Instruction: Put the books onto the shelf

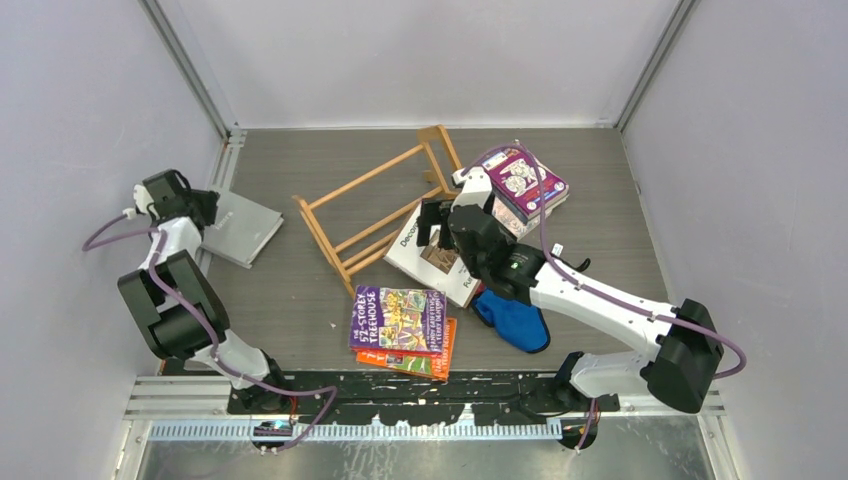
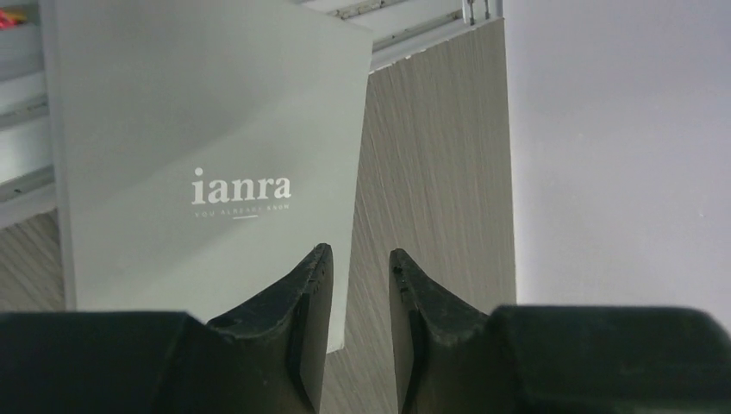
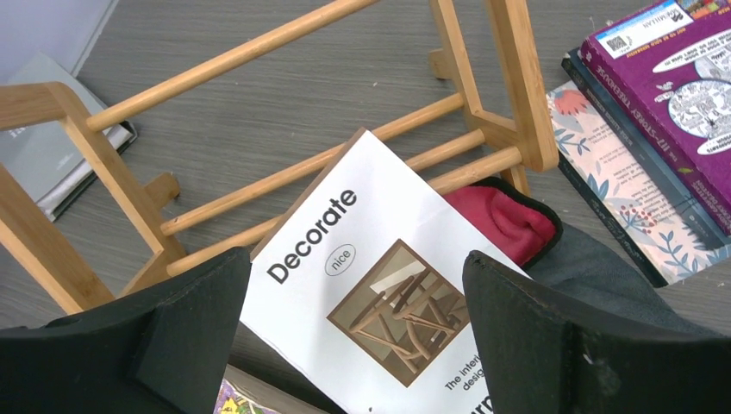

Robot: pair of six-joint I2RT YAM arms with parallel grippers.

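At the far left, a grey book [image 1: 240, 228] printed "ianra" lies flat, seen also as a cover [image 2: 215, 129] in the left wrist view. My left gripper is over its edge, part open, with nothing between the fingers. My right gripper is open above the white Decorate book [image 3: 362, 207], which rests against the wooden rack [image 1: 365, 172]. A stack of purple and floral books [image 1: 520, 185] lies at the back right. Two children's books [image 1: 398, 318], purple on orange, lie at the front middle.
A blue pouch [image 1: 515, 320] lies at the front right, partly under the right arm. Bare floor shows behind the rack and between the grey book and the front edge. White walls border the space on the left, back and right.
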